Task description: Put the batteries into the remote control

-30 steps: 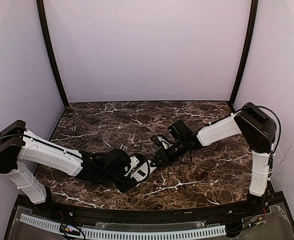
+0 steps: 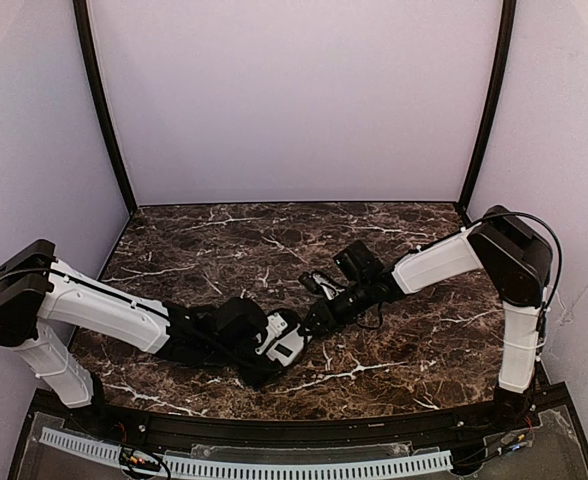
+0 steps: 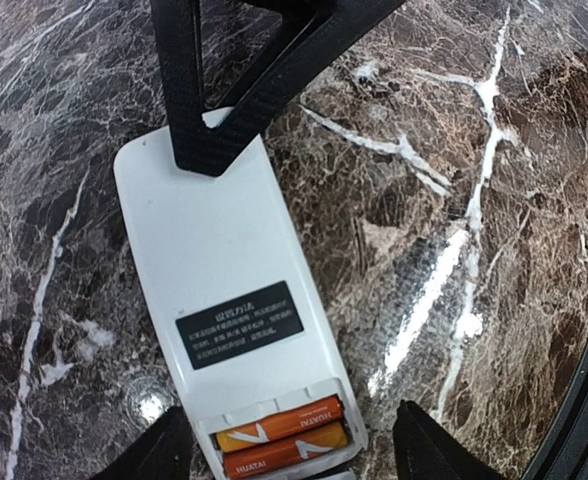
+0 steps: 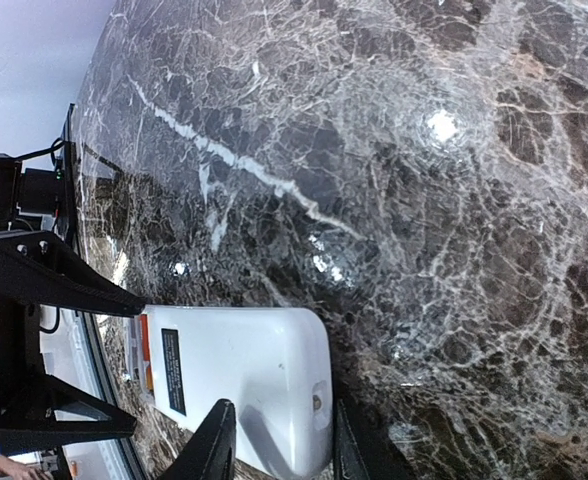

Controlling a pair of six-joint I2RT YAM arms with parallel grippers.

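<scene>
The white remote (image 3: 219, 250) lies on the marble table, back side up, with a dark label. Its lower compartment holds two orange batteries (image 3: 279, 435) side by side. In the left wrist view my left gripper has its fingertips apart on either side of that battery end, only partly in view. My right gripper is shut on the remote's far end, one finger at each side of it in the right wrist view. From above, both grippers (image 2: 264, 360) (image 2: 312, 325) meet at the remote near the table's front middle.
The back half of the marble table (image 2: 284, 240) is clear, as is the area to the front right. Pale walls enclose the back and sides. A dark rail runs along the front edge.
My left gripper and wrist have shifted very slightly at the remote. The right arm looks unchanged.
</scene>
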